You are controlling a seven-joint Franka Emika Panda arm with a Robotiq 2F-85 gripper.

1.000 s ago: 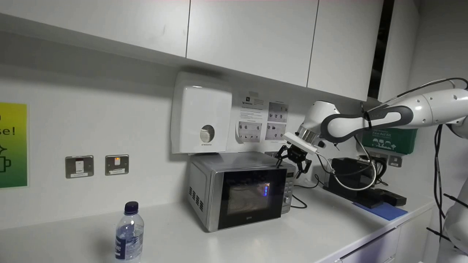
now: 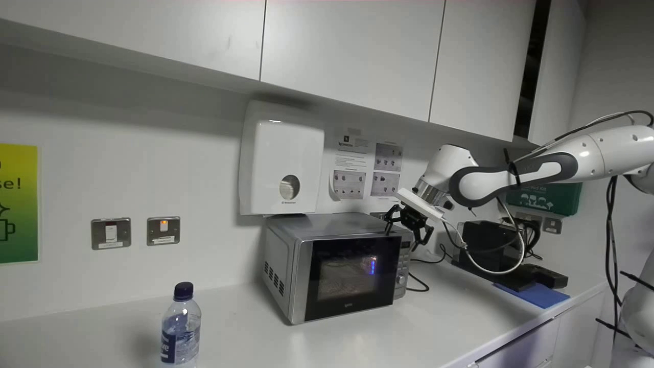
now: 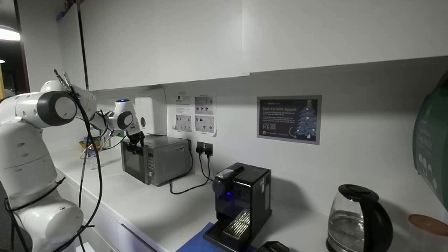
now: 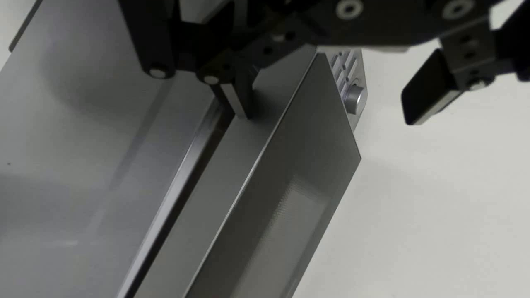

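A silver microwave (image 2: 325, 224) with a dark glass door (image 2: 352, 276) stands on the counter against the wall. Its door looks slightly ajar: in the wrist view, a narrow dark gap runs between the microwave's top (image 4: 99, 149) and the door (image 4: 298, 174). My gripper is open above the door's control-panel end. One finger (image 4: 241, 102) reaches down at the gap behind the door's front face; whether it touches is unclear. The other finger (image 4: 430, 92) hangs out in front, over the counter, clear of the door. Nothing is held between them.
A water bottle (image 2: 181, 328) stands left of the microwave. On its other side are a black coffee machine (image 3: 243, 197), a blue mat (image 2: 532, 295) and a glass kettle (image 3: 348, 218). Cupboards (image 2: 349, 55) overhang the counter. Bare worktop (image 2: 429, 316) lies before the microwave.
My wrist has dipped slightly and the gripper has shifted a touch. The microwave and bottle look unmoved, with no clear change in the door.
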